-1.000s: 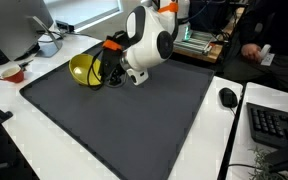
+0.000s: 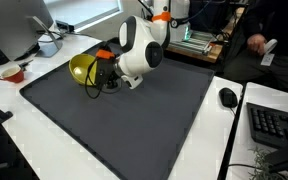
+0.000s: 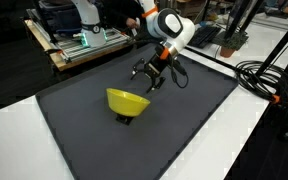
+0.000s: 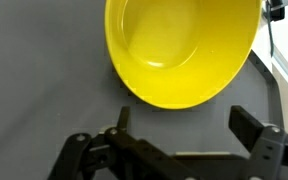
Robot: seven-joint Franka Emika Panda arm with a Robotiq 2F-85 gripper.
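Note:
A yellow bowl [image 2: 81, 69] stands tilted on the dark mat [image 2: 114, 115], towards its far left in exterior view 1. Something black shows under the bowl [image 3: 129, 103] in exterior view 2. In the wrist view, the inside of the bowl [image 4: 189, 45] faces the camera, its lower edge close to the fingertips. My gripper is open, its two dark fingers wide apart with a gap between them. Whether a finger touches the bowl cannot be told. In exterior view 1 the gripper [image 2: 106, 75] is right beside the bowl, partly hidden by the arm and its cables.
A red cup [image 2: 12, 74] stands off the mat at the left. On the right are a black mouse [image 2: 228, 98] and a keyboard [image 2: 276, 128]. Coiled black cable [image 3: 259, 75] lies beyond the mat's edge. Much of the mat is bare.
Over the last second my arm has shifted slightly left and down, closer to the bowl. The bowl looks almost unmoved. Little differs from a second ago.

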